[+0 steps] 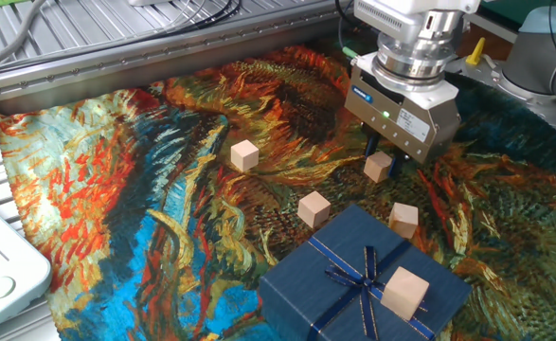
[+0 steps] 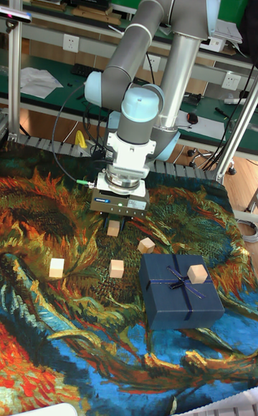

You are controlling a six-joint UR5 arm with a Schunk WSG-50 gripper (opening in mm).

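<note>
My gripper (image 1: pixel 382 156) points down at the far side of the cloth, its dark fingers on either side of a small wooden cube (image 1: pixel 378 167). In exterior view 3 that cube (image 2: pixel 113 229) shows just below the gripper (image 2: pixel 115 225). The frames do not show clearly whether the fingers press on the cube or stand apart from it. Three more wooden cubes lie on the cloth: one to the left (image 1: pixel 244 155), one near the middle (image 1: pixel 313 209), one behind the box (image 1: pixel 403 220). Another cube (image 1: pixel 405 293) sits on a dark blue gift box (image 1: pixel 306 275) with a ribbon bow.
A colourful painted-pattern cloth (image 1: pixel 98 161) covers the table. Along its back runs a metal rail (image 1: pixel 164 68). A white device (image 1: pixel 3 260) stands at the left edge. The cloth's left part is otherwise clear of objects.
</note>
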